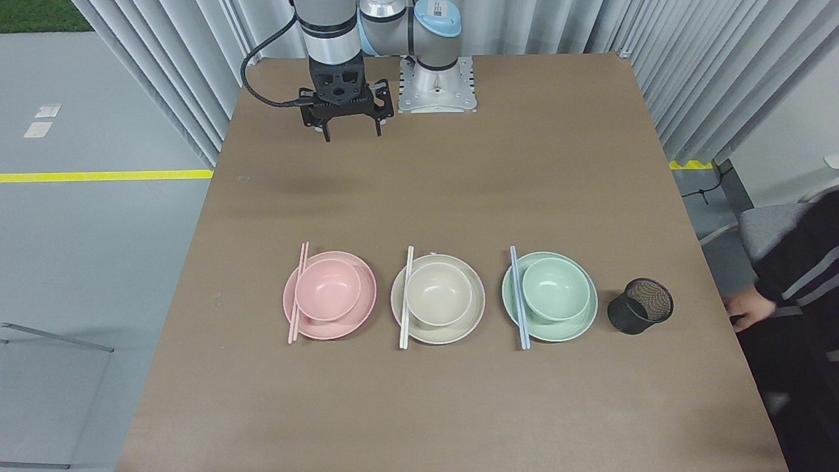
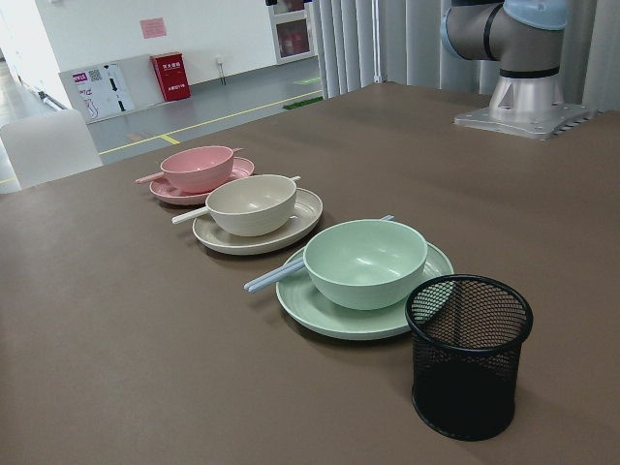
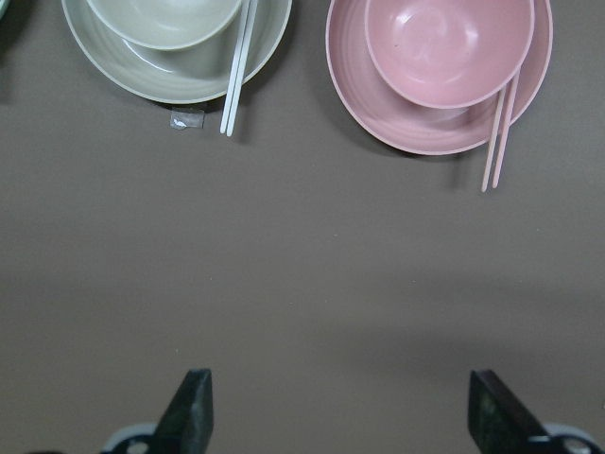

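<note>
Three place settings stand in a row, each a plate with a bowl and chopsticks: pink bowl (image 1: 328, 288) on pink plate (image 3: 397, 113) with pink chopsticks (image 1: 295, 307), cream bowl (image 1: 440, 292) with white chopsticks (image 3: 237, 71), mint bowl (image 1: 556, 288) with light blue chopsticks (image 1: 521, 311). A black mesh cup (image 2: 465, 387) stands beside the mint setting. My gripper is at the table's back, raised above it and apart from the settings, open with nothing between its fingers.
The brown table (image 1: 440, 401) is clear between my arm and the settings and in front of them. A person's hand (image 1: 747, 307) is at the right edge, near the mesh cup.
</note>
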